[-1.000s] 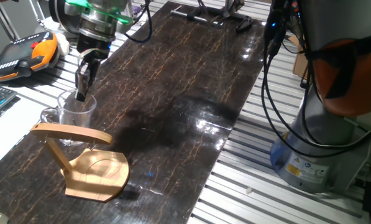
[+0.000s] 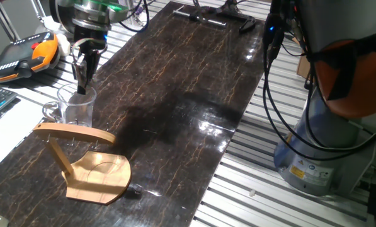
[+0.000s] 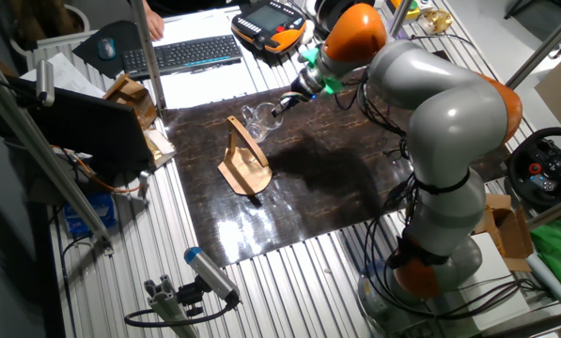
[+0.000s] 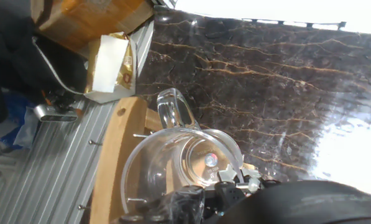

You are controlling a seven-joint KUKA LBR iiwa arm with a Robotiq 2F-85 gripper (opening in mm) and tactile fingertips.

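Note:
A clear glass mug (image 2: 77, 113) with a side handle stands near the table's left edge, just behind a wooden stand (image 2: 99, 176) that has a curved top bar with metal pegs. My gripper (image 2: 82, 89) reaches down to the mug's rim, its fingers close together and apparently shut on the glass wall. Seen from the wrist, the mug (image 4: 173, 140) opens toward the camera, and its rim runs in behind the dark fingers (image 4: 188, 202). The stand's bar (image 4: 114, 155) lies right beside the mug, with pegs near the glass. Whether the mug's base touches the table is unclear.
A keyboard (image 3: 181, 58) and an orange-black teach pendant (image 3: 269, 26) lie beyond the table's edge. Most of the dark marbled tabletop (image 2: 181, 82) is clear. A clamp-like black tool (image 2: 222, 16) rests at its far end.
In exterior view 1, the mug and my fingertips have shifted slightly upward in the picture together. The stand's top bar has moved a little to the right, while its base looks almost unchanged.

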